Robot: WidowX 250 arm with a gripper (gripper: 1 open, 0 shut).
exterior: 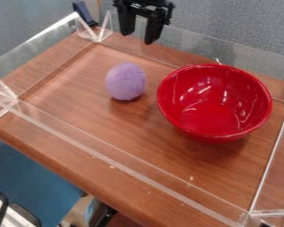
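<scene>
My black gripper point(139, 25) hangs at the top of the camera view, open, with its two fingers apart and nothing between them. Below it on the wooden table rests a purple ball point(125, 82). A large red bowl point(215, 103) sits to the right of the ball, and it looks empty.
Clear acrylic walls border the wooden table point(109, 151), whose front and left parts are bare. A grey wall stands behind. Blue floor and some cables show at the lower left, beyond the table's edge.
</scene>
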